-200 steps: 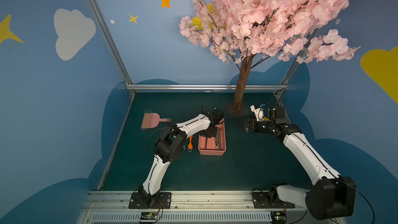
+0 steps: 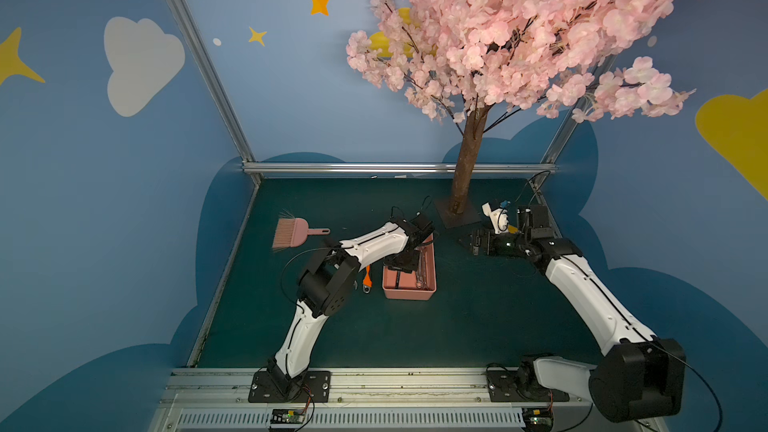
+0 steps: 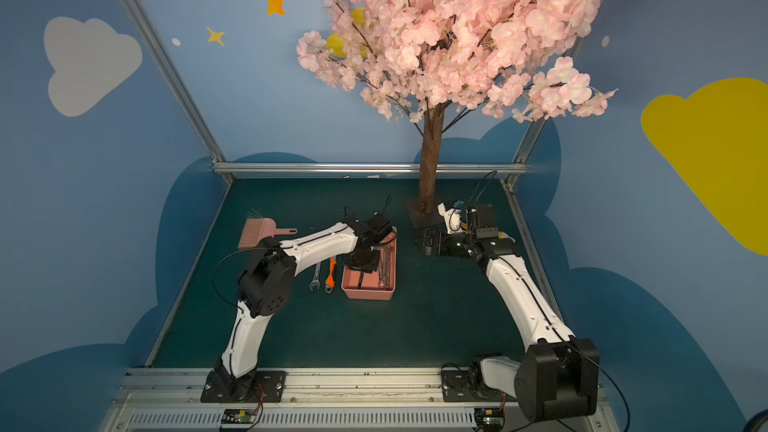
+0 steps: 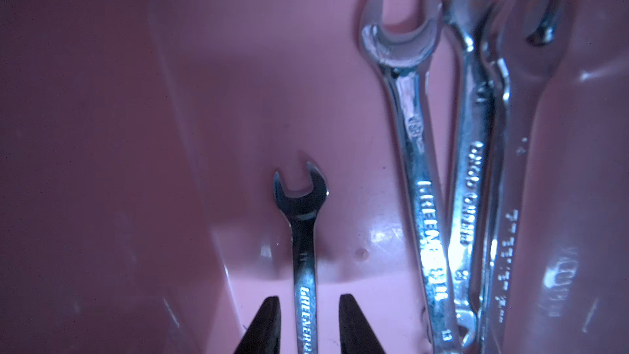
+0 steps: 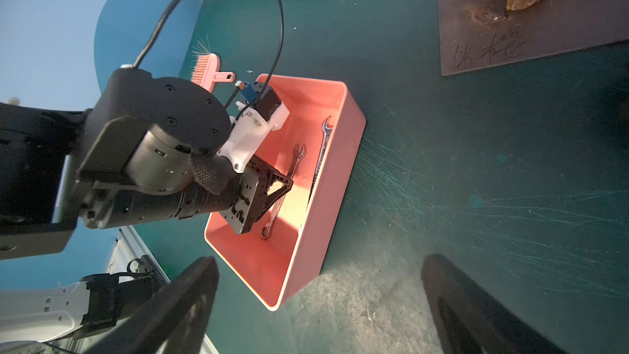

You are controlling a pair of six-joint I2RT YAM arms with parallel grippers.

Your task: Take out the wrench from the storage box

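The pink storage box [image 5: 327, 216] stands on the dark green table. Inside it, a small silver wrench [image 4: 302, 242] lies apart on the floor of the box. My left gripper reaches down into the box. Its two fingertips stand apart on either side of that wrench's shaft, with a gap showing at each side. A larger wrench [image 4: 419, 177] and several others lie together along the right wall. The small wrench's lower end is cut off in the left wrist view. My right gripper is open and empty, above the table to the right of the box.
Left of the box lie a wrench [image 3: 316, 277] and an orange-handled tool [image 3: 330, 275]. A pink brush [image 2: 292, 233] is farther left. The tree's base plate [image 5: 537, 32] stands behind and right. Free table surrounds the front.
My left arm has shifted slightly, with its gripper now a little nearer the front of the box than about a second ago. The right arm keeps its place.
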